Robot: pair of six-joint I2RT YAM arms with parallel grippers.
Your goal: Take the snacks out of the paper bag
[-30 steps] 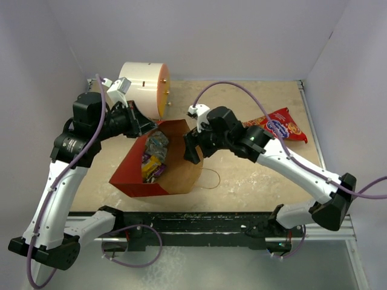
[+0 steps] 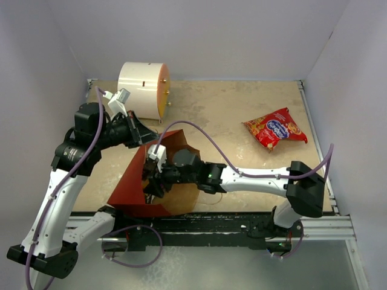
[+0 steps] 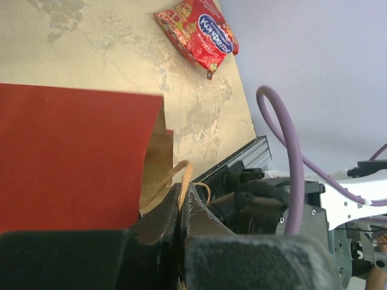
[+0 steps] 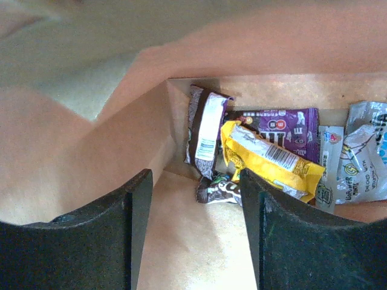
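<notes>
The red paper bag point(image 2: 130, 184) lies tilted on the table, open toward the right; my left gripper is shut at its rim on a tan cord-like handle. My right gripper is inside the bag, open, with nothing between its fingers. Before it lie a yellow snack point(image 4: 272, 157), a purple packet point(image 4: 284, 124), a dark brown bar point(image 4: 204, 130), grey packets point(image 4: 363, 163) and a small dark packet point(image 4: 214, 190).
A red Konfetti-like snack pack point(image 2: 273, 128) lies at the right of the table. A white cylinder point(image 2: 138, 90) stands at the back left. The table between them is clear.
My right arm has moved left into the bag, covering its contents in the top view. My left gripper and the bag have shifted slightly toward the front.
</notes>
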